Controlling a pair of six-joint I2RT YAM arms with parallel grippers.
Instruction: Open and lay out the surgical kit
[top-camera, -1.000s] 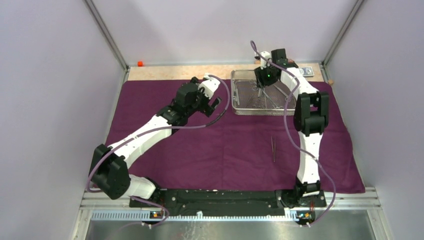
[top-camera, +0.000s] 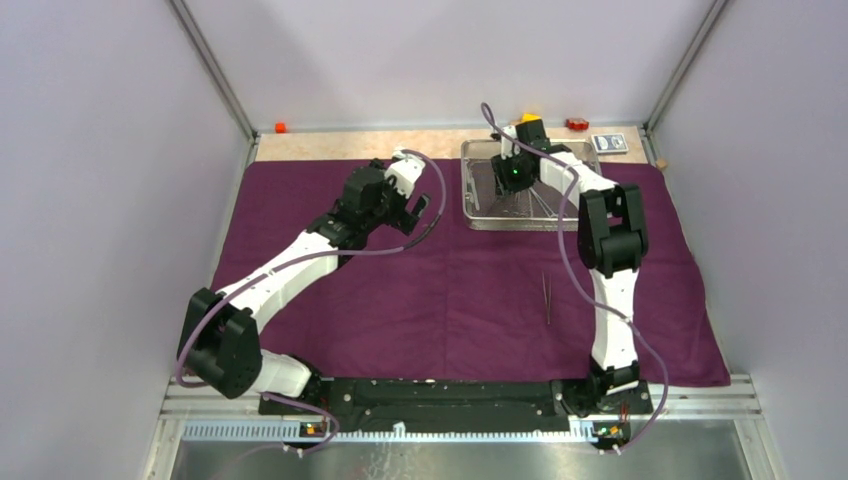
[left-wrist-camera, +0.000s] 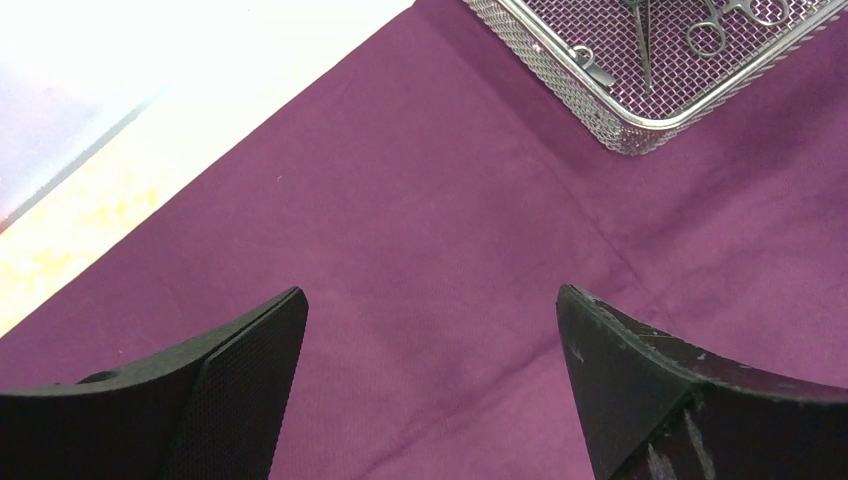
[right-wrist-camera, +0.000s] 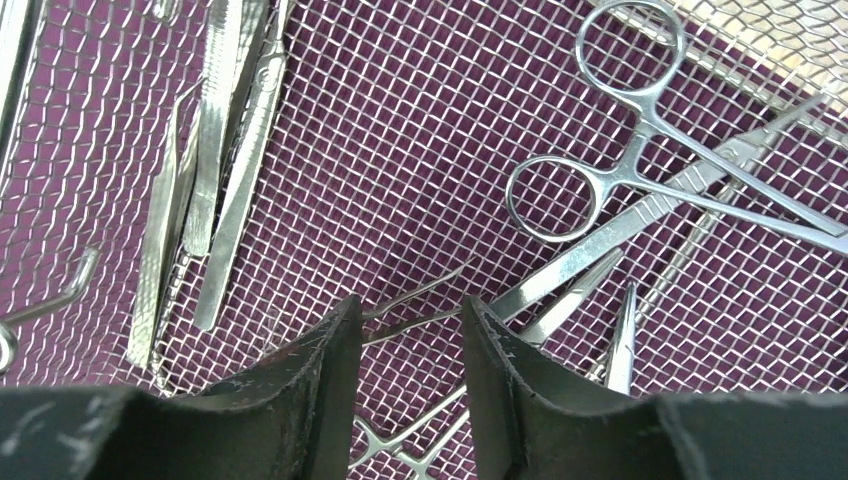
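Note:
The mesh tray (top-camera: 520, 224) of steel instruments sits at the back right on the purple drape (top-camera: 450, 300). In the right wrist view it holds scissor-like instruments (right-wrist-camera: 640, 95), forceps (right-wrist-camera: 240, 190) and thin-tipped tools. My right gripper is down in the tray, part open, its fingertips either side of slender metal instruments; I cannot tell that it grips them. My left gripper stands open over the drape left of the tray, nothing between its fingers. A pair of slender instruments (top-camera: 546, 298) lies on the drape in front of the tray.
The drape is clear on the left and centre. Along the back ledge (top-camera: 330, 145) are a small red block (top-camera: 281, 128), a red object (top-camera: 577, 123), a yellow object (top-camera: 531, 116) and a boxed item (top-camera: 609, 143).
My right gripper has moved left and toward the front within the tray over the last second. The left arm has shifted very slightly left.

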